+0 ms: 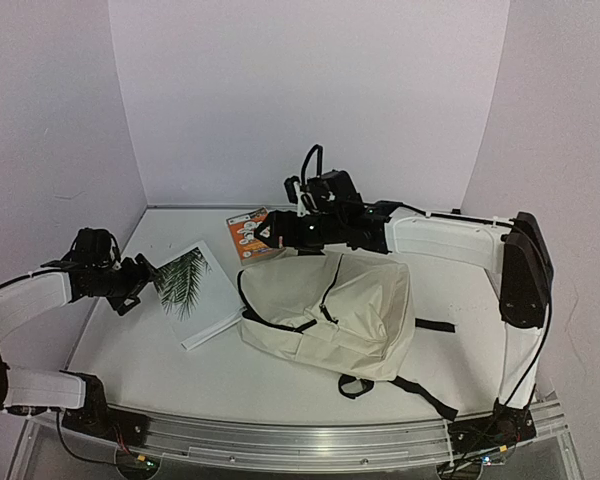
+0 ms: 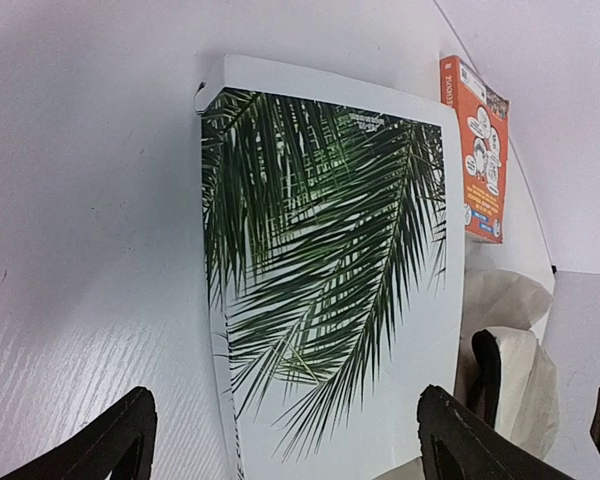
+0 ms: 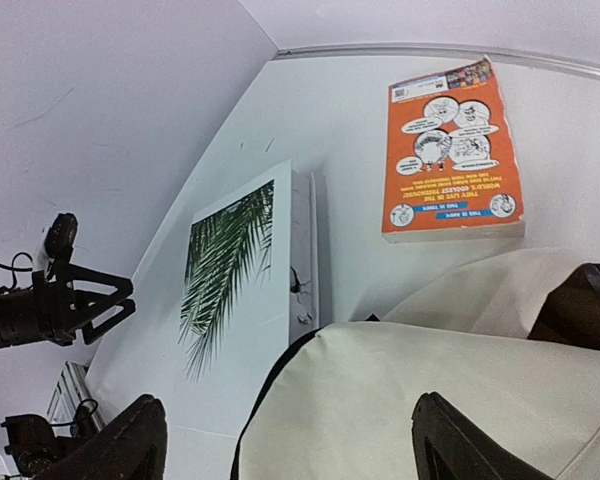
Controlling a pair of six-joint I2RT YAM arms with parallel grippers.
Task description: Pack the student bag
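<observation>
A cream bag (image 1: 370, 320) with black straps lies right of centre. To its left lies a white book with palm leaves (image 1: 190, 300), also filling much of the left wrist view (image 2: 330, 250). An orange book (image 3: 452, 160) lies behind the bag. My left gripper (image 1: 140, 285) is open above the table beside the palm book's left edge, empty. My right gripper (image 1: 268, 228) is open, raised over the back of the bag near the orange book, with nothing between its fingers.
Walls bound the table on the left, back and right. Bare table (image 1: 130, 360) shows at front left and right of the bag. A metal rail runs along the front edge.
</observation>
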